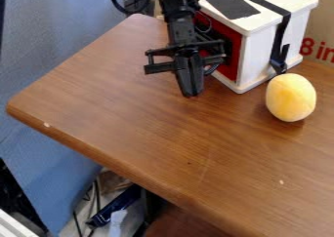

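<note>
A black robot gripper (187,73) hangs over the back of the wooden table, in front of a white box with a red front. Its fingers point down and toward the viewer; whether they are open or shut is hard to make out from this side. A yellow, egg-shaped object (291,98) rests on the table to the right, apart from the gripper.
The white box (261,41) with a black strap stands at the back right, a cardboard box behind it. The table (144,143) is bare at left and front. Its left edge drops to a floor with cables and bags.
</note>
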